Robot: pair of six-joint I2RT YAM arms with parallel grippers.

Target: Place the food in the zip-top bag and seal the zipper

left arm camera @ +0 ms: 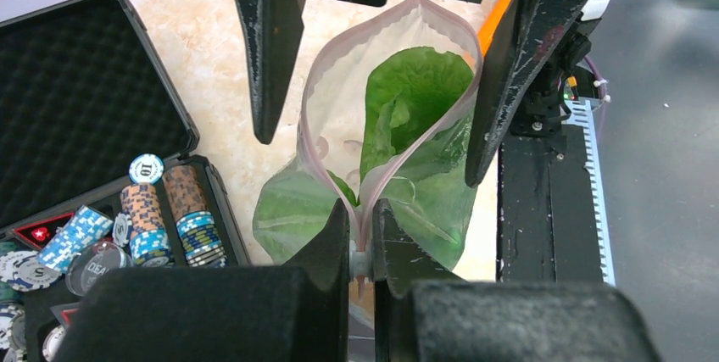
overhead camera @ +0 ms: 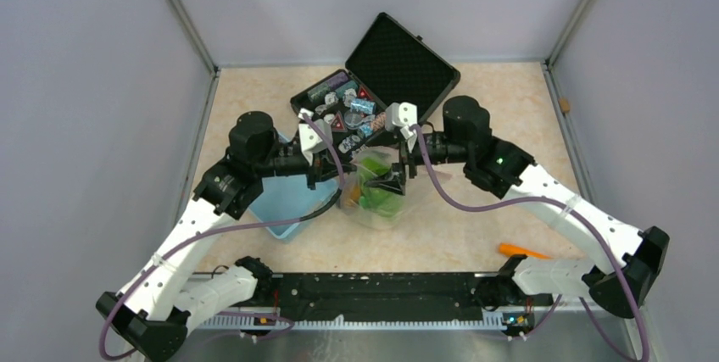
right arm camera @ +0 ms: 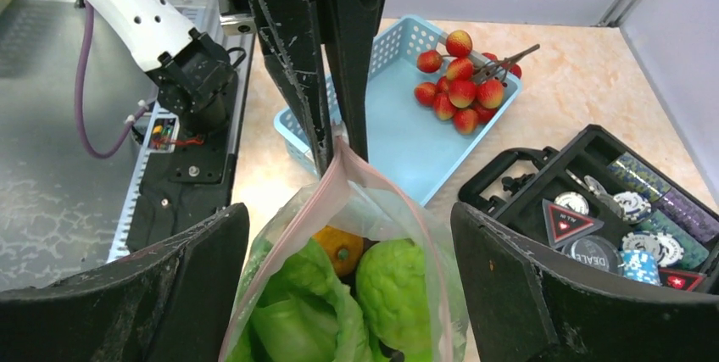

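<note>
A clear zip top bag (overhead camera: 370, 214) stands with its mouth parted. Inside it are green leafy food (right arm camera: 292, 315), a round green piece (right arm camera: 394, 290) and a round orange one (right arm camera: 339, 247). My left gripper is shut on one end of the bag's zipper rim, which runs pinched between its fingertips. Opposite, my right gripper stands wide open. Its fingers (left arm camera: 275, 57) lie on either side of the bag's far end in the left wrist view, with the rim rising between them; neither clearly presses on it.
Left of the bag, partly under the left arm, is a light blue basket (overhead camera: 280, 201); red fruit (right arm camera: 462, 91) lies at its far end. Behind stands an open black case (overhead camera: 403, 57) with poker chips. An orange stick-like object (overhead camera: 521, 251) rests at front right, with bare table around it.
</note>
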